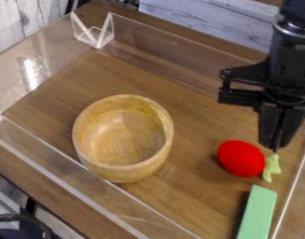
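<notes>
My black gripper (277, 131) hangs at the upper right of the camera view, its narrow fingers close together and shut, nothing visible between them. Just below it lies a red rounded object (241, 159) with a small pale green piece (271, 167) at its right side. A green rectangular block (256, 215) lies at the lower right. A wooden bowl (122, 163) stands empty left of centre.
The wooden tray floor (67, 112) is bordered by clear walls. A transparent bracket (95, 28) sits at the back left corner. The middle and back of the tray are clear.
</notes>
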